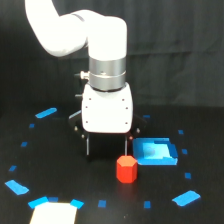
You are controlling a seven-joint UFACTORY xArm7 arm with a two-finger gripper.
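A red hexagonal block stands on the dark table, right of centre. Behind it and to its right is a shallow blue tray with a pale light-blue floor and nothing seen in it. My gripper hangs from the white arm, fingers pointing down and wide apart. No object shows between them. Its right finger lines up in the view with the space just above the block; whether they touch is hard to tell.
Flat blue markers lie scattered over the black surface, such as one strip at right and another at left. A pale cream block is cut off by the front edge. The left middle looks clear.
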